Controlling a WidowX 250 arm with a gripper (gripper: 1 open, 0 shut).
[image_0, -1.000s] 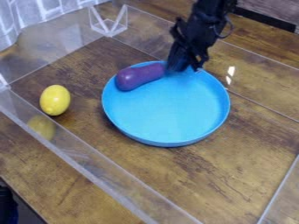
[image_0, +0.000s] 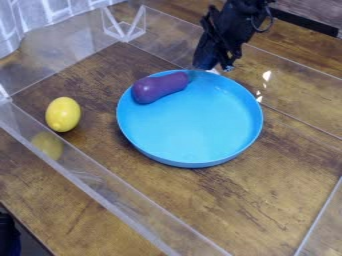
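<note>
A blue round plate (image_0: 190, 125) sits mid-table with a purple eggplant (image_0: 160, 87) lying on its upper-left part. A yellow lemon-like object (image_0: 63, 114) lies on the wood to the left of the plate. My dark gripper (image_0: 211, 64) is above the plate's back edge, behind and right of the eggplant and apart from it; it looks shut, with nothing seen between its fingers, though its tip is small and dim.
Clear plastic walls (image_0: 87, 180) run along the left front and across the back of the wooden table (image_0: 201, 210). Bare wood is free right of and in front of the plate.
My gripper has risen and moved back, away from the eggplant and the plate, since a second ago. The eggplant and lemon look unmoved.
</note>
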